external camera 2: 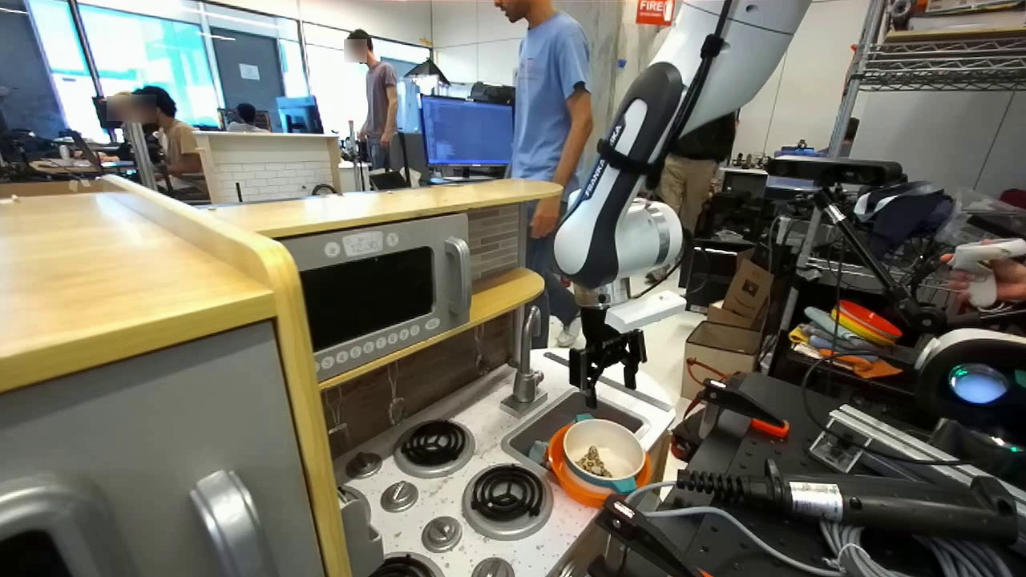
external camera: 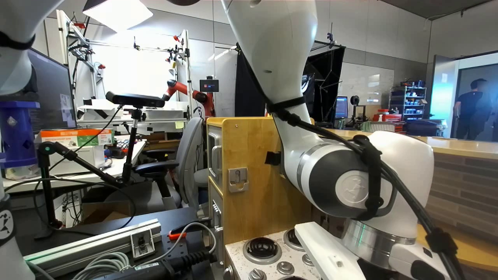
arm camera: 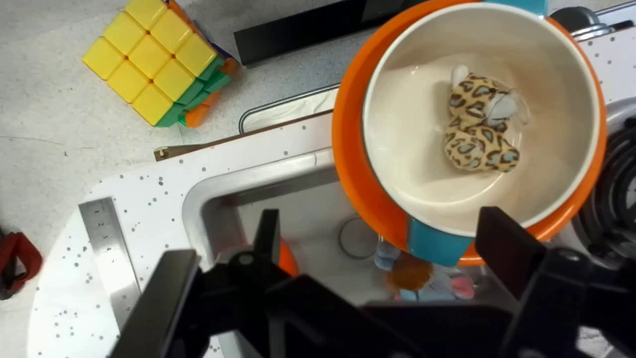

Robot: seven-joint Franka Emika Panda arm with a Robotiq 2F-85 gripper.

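Observation:
My gripper (external camera 2: 607,370) stands open above the sink, with nothing between its fingers. In the wrist view, a white bowl with teal handles (arm camera: 405,155) rests in an orange bowl (arm camera: 352,143) over one end of the sink (arm camera: 202,194). A leopard-spotted plush toy (arm camera: 477,131) lies in the white bowl. Down in the basin, partly covered by the bowls and my gripper, are a brown and grey-blue soft toy (arm camera: 411,271) and something orange (arm camera: 287,259). Exterior view 1 does not show the gripper's fingers.
A yellow-faced puzzle cube (arm camera: 149,56) lies beyond the counter edge. The faucet (external camera 2: 526,361) rises behind the sink, and stove burners (external camera 2: 506,495) sit beside it. A microwave (external camera 2: 385,288) and shelf border the back. Black clamps (external camera 2: 644,529) stand near the front edge.

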